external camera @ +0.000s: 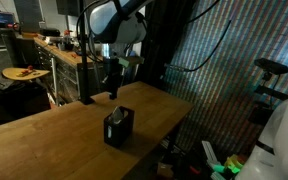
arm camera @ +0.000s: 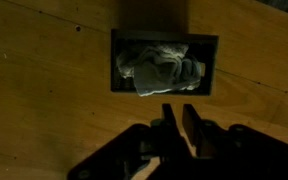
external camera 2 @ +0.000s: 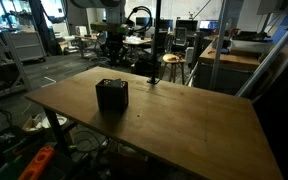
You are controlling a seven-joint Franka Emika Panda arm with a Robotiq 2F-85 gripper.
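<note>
A black open-topped box (external camera: 119,128) stands on the wooden table, seen also in the second exterior view as a dark box (external camera 2: 112,95). Inside it lies a crumpled grey cloth (arm camera: 162,68), its pale edge visible from the first exterior view. My gripper (external camera: 113,92) hangs well above the box, pointing down. In the wrist view, its dark fingers (arm camera: 169,113) are a small way apart, just below the box's near rim in the picture. Nothing shows between them, so the gripper is partly open and empty.
The wooden table (external camera 2: 184,120) is bare around the box, with wide free room along its length. A dark post (external camera: 85,60) rises at the table's far edge. A round stool (external camera: 24,74) stands beyond it.
</note>
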